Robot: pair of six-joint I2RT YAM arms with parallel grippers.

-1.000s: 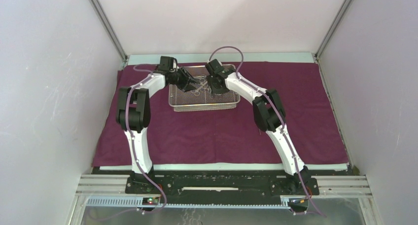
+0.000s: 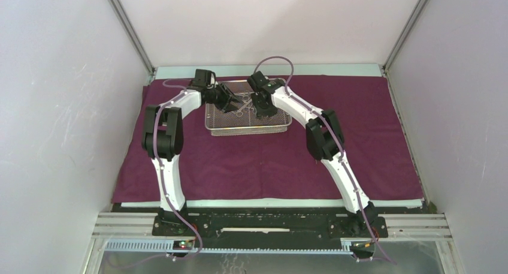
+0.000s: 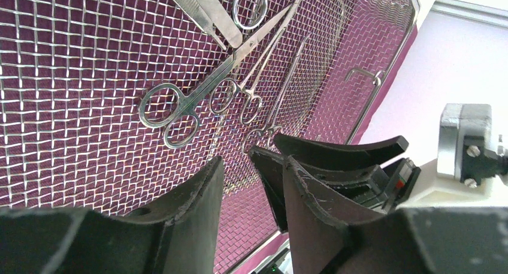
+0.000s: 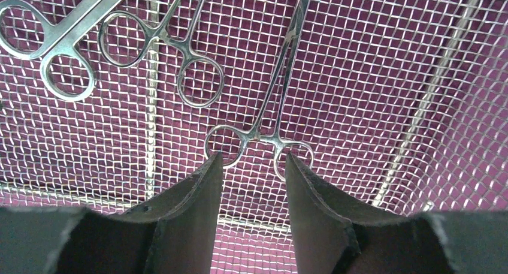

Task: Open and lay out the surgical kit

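Note:
In the top view a wire mesh basket point(image 2: 249, 129) lies on the maroon cloth, with both grippers over its inside. The left wrist view shows scissors point(image 3: 186, 104), a small ring-handled instrument point(image 3: 242, 93), a long slim clamp point(image 3: 286, 82) and flat tweezers point(image 3: 218, 15) on the mesh. My left gripper is part open, nothing between its fingers. Under my right gripper, also part open, a long clamp point(image 4: 272, 94) has its finger rings just ahead of the fingertips; whether they touch cannot be told. Farther left lies another ring-handled instrument point(image 4: 171, 40).
The right gripper's black fingers point(image 3: 335, 160) show close beside the left one in the left wrist view. A small wire hook point(image 3: 363, 74) sits at the basket's rim. Maroon cloth point(image 2: 371, 130) lies bare to the right of the right arm and straight in front of the basket.
My right gripper has shifted slightly over the basket. The left arm stays almost still, and the basket keeps its place.

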